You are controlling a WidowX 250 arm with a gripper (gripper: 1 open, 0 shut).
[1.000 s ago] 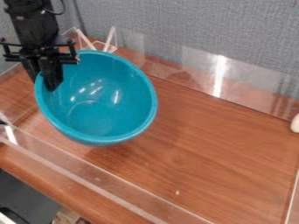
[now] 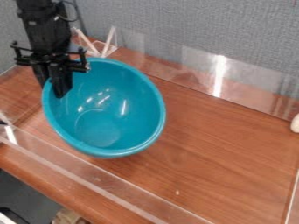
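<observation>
A large teal plastic bowl (image 2: 111, 118) is at the left of the camera view, tilted, its inside facing the camera. My black gripper (image 2: 56, 68) is shut on the bowl's upper left rim. The fingertips are partly hard to make out against the rim. Whether the bowl's lower edge touches the wooden table cannot be told.
The wooden table (image 2: 222, 157) is clear to the right. Clear panels line its edges, with a grey wall (image 2: 216, 31) behind. A small white object (image 2: 295, 123) sits at the right edge. A white rack-like item (image 2: 96, 48) stands behind the bowl.
The bowl shifted right and down from a second ago. Over the last second the gripper and bowl moved slightly, the bowl's top edge dropping a little.
</observation>
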